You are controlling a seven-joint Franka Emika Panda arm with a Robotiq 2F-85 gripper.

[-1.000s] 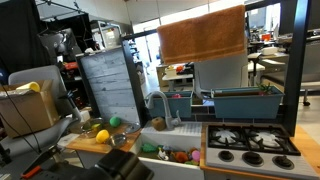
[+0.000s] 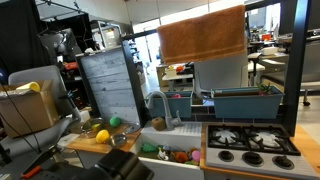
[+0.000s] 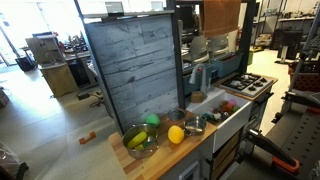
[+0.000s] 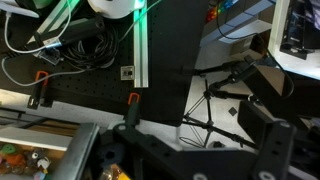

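In the wrist view my gripper appears open, its two dark fingers wide apart with floor and cables showing between them. A dark object (image 2: 108,163) crosses the lower front of exterior view 1, and the gripper is out of view there. On the wooden counter (image 3: 168,157) stands a metal pot (image 3: 139,151) with something yellow inside. Near it are a green ball (image 3: 153,120), a yellow ball (image 3: 176,135) and a metal bowl (image 3: 197,125). Several colourful items (image 2: 180,155) lie in the sink.
A black stove (image 2: 252,139) is right of the sink, with a blue bin (image 2: 238,108) behind it. The faucet (image 2: 160,105) rises behind the sink. An orange cloth (image 2: 202,35) hangs above. A grey plank panel (image 3: 150,72) stands behind the counter.
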